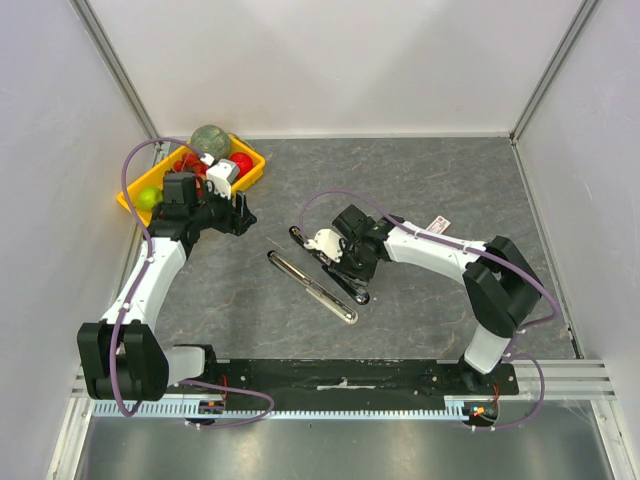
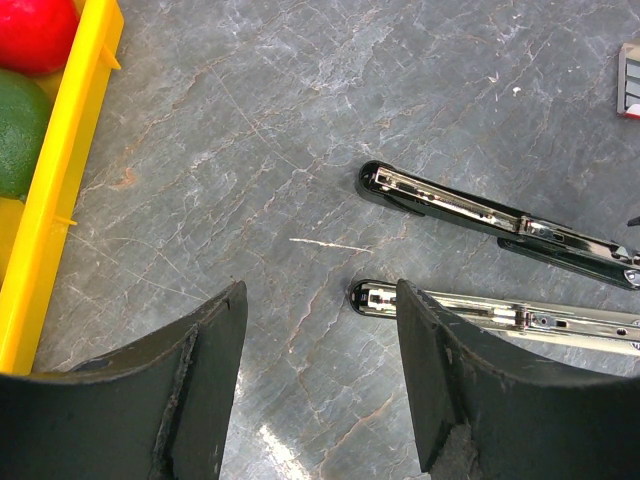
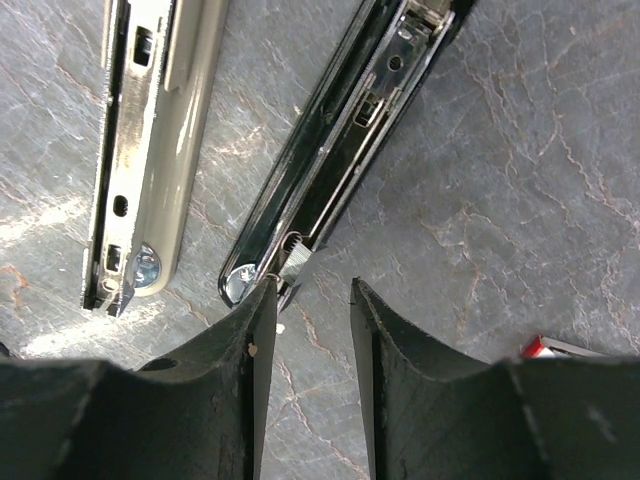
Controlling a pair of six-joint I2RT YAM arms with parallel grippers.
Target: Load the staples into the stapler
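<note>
Two opened staplers lie side by side on the grey table, a dark one (image 2: pixel 465 205) and a beige one (image 2: pixel 560 319). At the near end of the dark stapler's channel (image 3: pixel 340 165), a small ribbed silver piece (image 3: pixel 297 262), apparently a short strip of staples, sits tilted beside a thin coil. Directly over that end is my right gripper, part open. Its left fingertip (image 3: pixel 266 300) appears close to the silver piece; whether they touch I cannot tell. Nothing shows between its fingers. My left gripper is open and empty, left of both staplers.
A yellow crate (image 1: pixel 256 170) of toy fruit and vegetables stands at the back left. The small staple box (image 1: pixel 438 225) lies right of the staplers, partly behind the right arm in the top view. Much of the back table is clear.
</note>
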